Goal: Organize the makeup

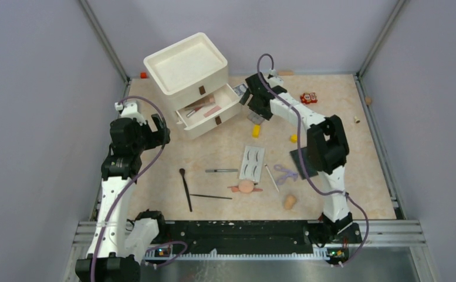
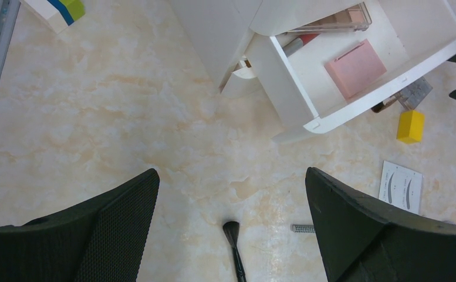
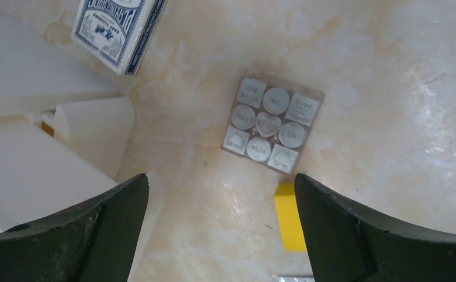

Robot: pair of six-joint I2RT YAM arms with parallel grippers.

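Observation:
A white drawer organizer (image 1: 185,61) stands at the back, lower drawer (image 2: 389,76) pulled out, holding a pink compact (image 2: 355,67) and other items. My right gripper hangs open above a clear palette (image 3: 269,123) and a yellow block (image 3: 290,220) beside the drawer. My left gripper stands open at the left, empty, over bare tabletop. Brushes (image 1: 185,191), an eyelash sheet (image 1: 250,163), a silver pen-like item (image 1: 221,170) and a round peach puff (image 1: 246,186) lie in front.
A card box (image 3: 117,32) lies beside the organizer. Purple scissors (image 1: 285,175), a dark pad (image 1: 301,164) and small red toys (image 1: 308,97) lie to the right. The left middle of the table is clear.

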